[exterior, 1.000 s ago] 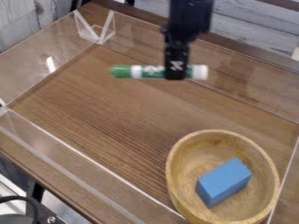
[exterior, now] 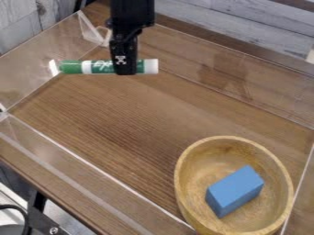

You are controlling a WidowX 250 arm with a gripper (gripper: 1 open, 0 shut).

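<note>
My black gripper point(exterior: 124, 57) is at the upper left of the camera view, shut on a green-and-white tube point(exterior: 92, 67) that lies crosswise in it, held horizontally over the wooden table point(exterior: 147, 133). At the bottom right, a wooden bowl point(exterior: 196, 162) holds a blue block point(exterior: 233, 191).
Clear plastic walls point(exterior: 37, 69) run along the table's left side, near the tube's left end. The middle and back right of the table are bare. A white slatted surface point(exterior: 245, 27) lies beyond the back edge. A black cable is at the bottom left.
My gripper has moved left across the table with the tube in it, from the upper middle toward the left side. The bowl and blue block have not moved.
</note>
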